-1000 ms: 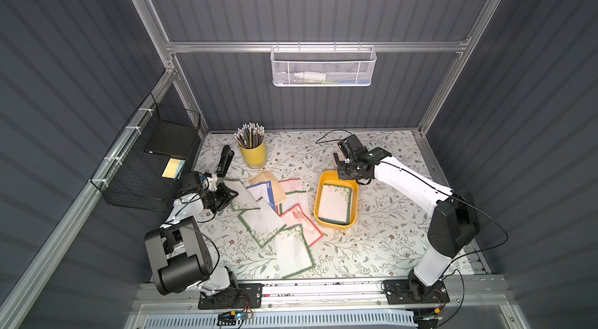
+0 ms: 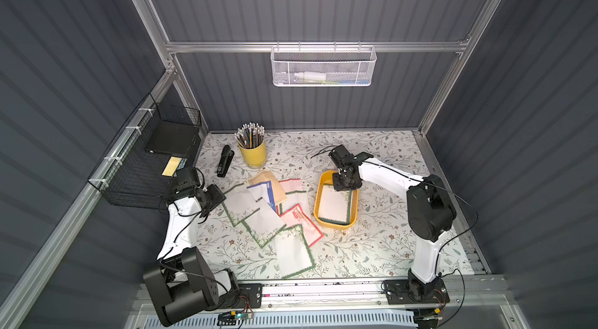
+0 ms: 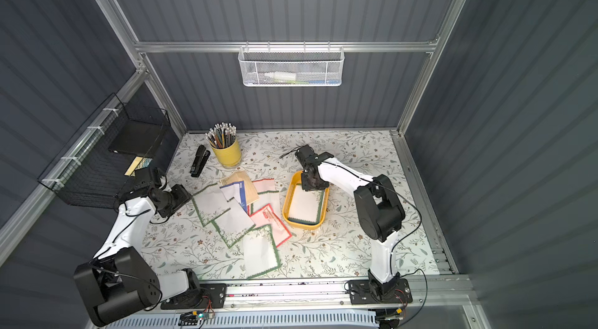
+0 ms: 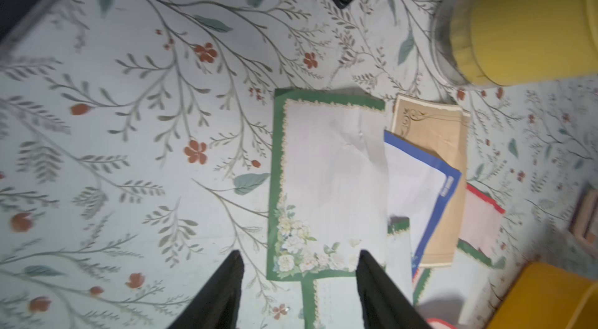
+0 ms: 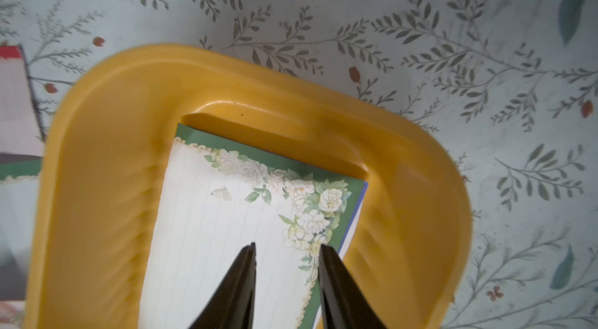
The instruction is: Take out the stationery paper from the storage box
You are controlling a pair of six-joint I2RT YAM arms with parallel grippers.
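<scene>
The yellow storage box (image 2: 356,207) stands right of the table's middle. In it lies a stack of stationery paper (image 5: 230,229), the top sheet white with a green border and flowers; a blue edge shows beneath. Over the box's far part hangs my right gripper, its fingers apart and nothing between them. My left gripper is open and empty, at the left of the table. Below it lies a green-bordered sheet (image 4: 333,179) on the table, overlapping other sheets, including a blue-bordered one and another green-bordered one (image 2: 292,253).
A yellow pencil cup (image 2: 253,155) and a black stapler (image 2: 225,160) stand at the back left. A black wire basket (image 2: 134,170) hangs on the left wall near my left arm. Right of the box the table is largely clear, apart from my right arm.
My left gripper has drawn back left from the leftmost green-bordered sheet, which now lies flatter, and its arm has shifted. My right gripper has moved a little left and nearer, over the box.
</scene>
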